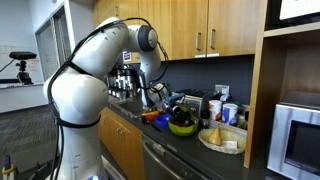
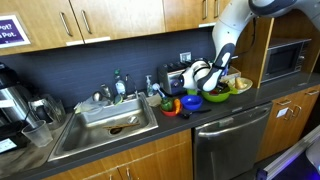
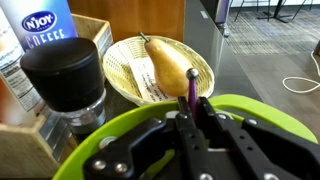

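Note:
In the wrist view my gripper is shut on a slim purple thing (image 3: 192, 92) with a small round tip. What this thing is I cannot tell. Below and around the fingers shows the rim of a large green bowl (image 3: 238, 103). Exterior view 1 has the dark gripper (image 1: 180, 114) at the green bowl (image 1: 183, 129), whose contents are mostly hidden by it. From the other side, the bowl (image 2: 216, 97) appears partly behind the white arm.
A pale wicker basket (image 3: 126, 72) holding a yellow pear (image 3: 168, 68) stands beside the bowl. A black-lidded jar (image 3: 66, 75) and a N'Joy creamer canister (image 3: 45, 30) are close on the left. A blue bowl, produce and the sink (image 2: 112, 125) lie along the counter.

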